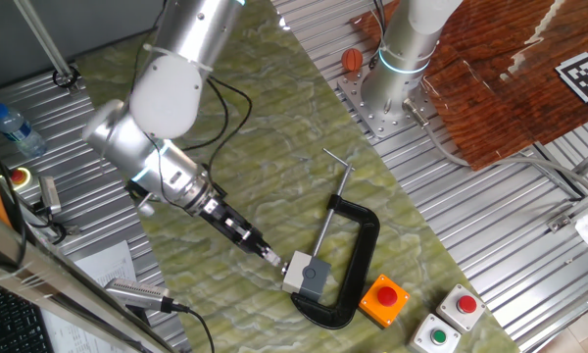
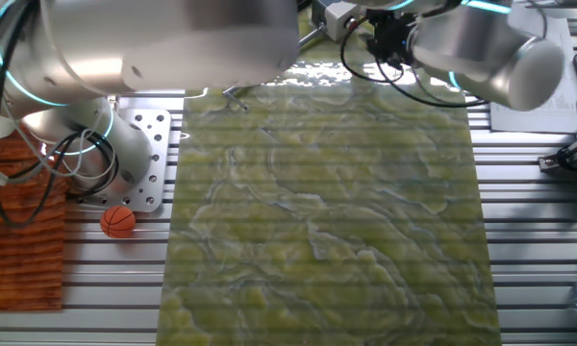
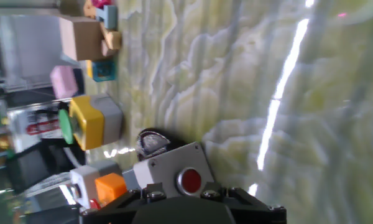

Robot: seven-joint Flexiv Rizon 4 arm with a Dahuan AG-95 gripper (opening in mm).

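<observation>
In exterior view 1 a light and dark grey box (image 1: 307, 276) lies on the green marbled mat, inside the opening of a black C-clamp (image 1: 365, 257). A small button sits on the box's left face. My gripper (image 1: 277, 260) points at that face from the upper left, its tip very close to it; whether they touch cannot be told. The wrist view shows the box (image 3: 168, 166) with its round red button (image 3: 189, 181), just above the dark gripper at the bottom edge. Nothing held is visible, and the spacing of the fingers is unclear.
Right of the clamp stand an orange box (image 1: 383, 300) with a red button, a white box (image 1: 463, 307) with a red button and another (image 1: 435, 335) with a green one. My own arm's base (image 1: 384, 95) stands at upper right. The mat (image 2: 327, 221) is widely clear.
</observation>
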